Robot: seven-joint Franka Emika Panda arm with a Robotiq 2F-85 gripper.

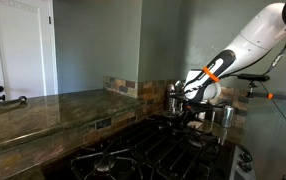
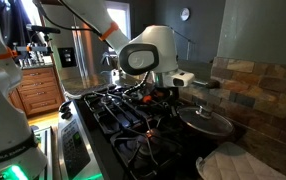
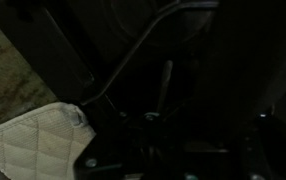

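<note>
My gripper (image 2: 171, 106) is low over the far part of the black stove, beside a round lidded pan (image 2: 205, 122). It is shut, and nothing shows between its fingers, though the area is dark. In exterior view 1 the hand (image 1: 195, 92) is at the stove's far end, close to the tiled wall. Dark stove grates and a thin grey rod-like part (image 3: 165, 85) appear in the wrist view, where the fingers are mostly lost in shadow. A quilted pale pot holder (image 3: 41, 145) lies at the lower left there.
In exterior view 2 the pot holder (image 2: 239, 164) rests on the counter in front of the pan. Black grates (image 2: 133, 145) cover the stove top. A tiled backsplash (image 2: 263, 105) rises behind. The stone counter (image 1: 53, 118) is largely clear.
</note>
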